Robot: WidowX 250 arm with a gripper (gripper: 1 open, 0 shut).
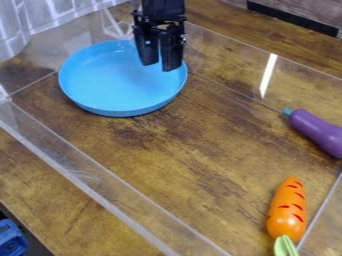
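Note:
My black gripper (160,52) points down over the back part of a blue plate (118,85) at the upper left of the wooden tray. Its two fingers appear apart; whether anything is between them cannot be made out. An orange toy carrot (287,208) with a pale green top lies at the lower right, and a purple toy eggplant (315,132) lies at the right.
Clear plastic walls border the wooden floor (181,170), whose middle and lower part are free. A blue object (8,238) is at the lower left edge, outside the wall.

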